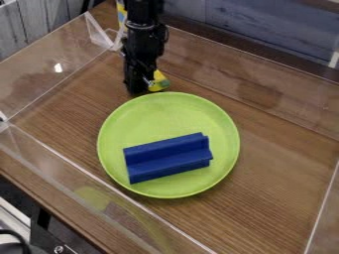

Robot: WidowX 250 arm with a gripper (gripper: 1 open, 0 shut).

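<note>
My gripper [139,79] is a dark shape at the upper middle, low over the table just behind the green plate, shut as far as shows. A small yellow-green object [158,81] sits against its right side, partly hidden by it; I cannot tell whether it is held. The green plate [169,114] fills the centre, with a blue block [167,159] lying on its lower part.
The wooden table [252,203] is clear to the right of the plate. Clear walls edge it on the left and right. A yellow item [121,12] stands at the back edge, behind the arm.
</note>
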